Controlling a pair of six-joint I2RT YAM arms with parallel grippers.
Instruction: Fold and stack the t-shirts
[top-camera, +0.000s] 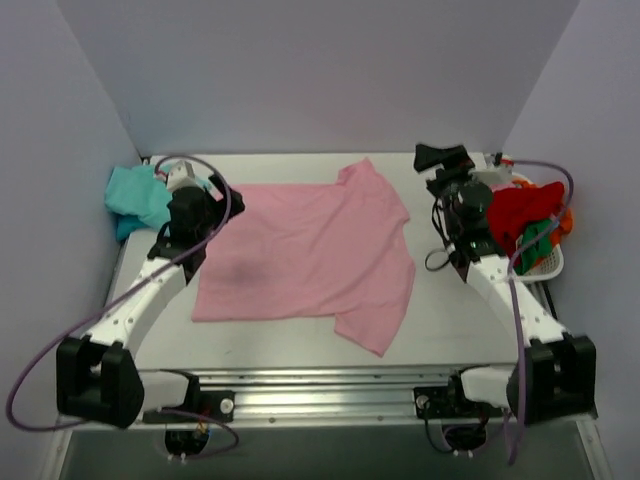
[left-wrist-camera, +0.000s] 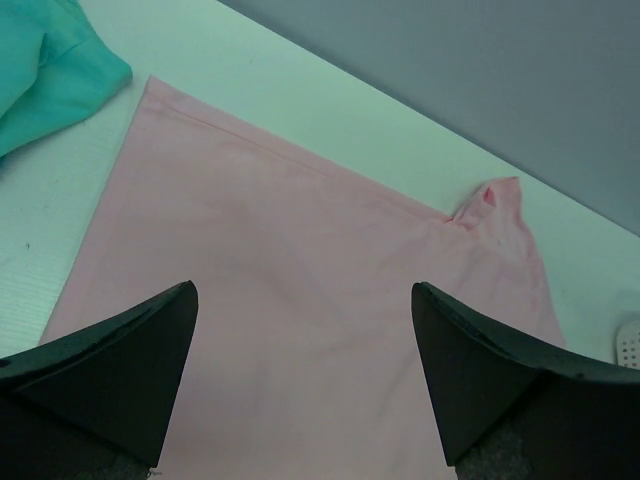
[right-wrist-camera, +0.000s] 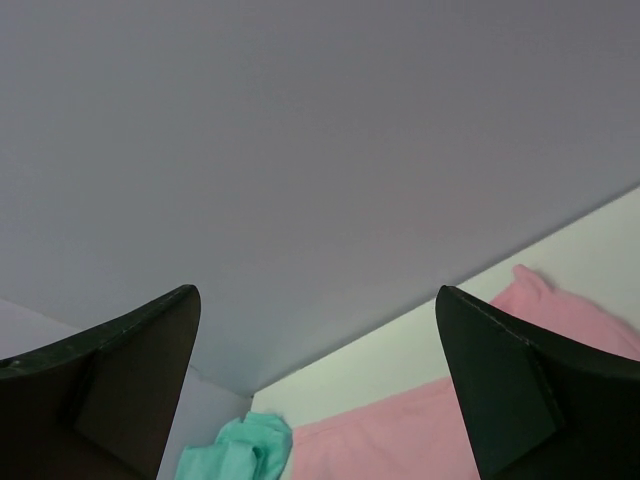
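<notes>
A pink t-shirt (top-camera: 300, 250) lies spread flat in the middle of the table, one sleeve bunched at the back right and another flap sticking toward the front right. A turquoise cloth (top-camera: 135, 195) lies heaped at the back left. My left gripper is open above the pink shirt's left part, nothing between its fingers. My right gripper is open and raised at the right side, near the basket; its view shows the back wall and the shirt's far edge below.
A white basket (top-camera: 545, 268) of red, green, orange and pink clothes stands at the right, partly behind my right arm. Bare table (top-camera: 250, 345) shows along the front and back edges. Walls bound the back and both sides.
</notes>
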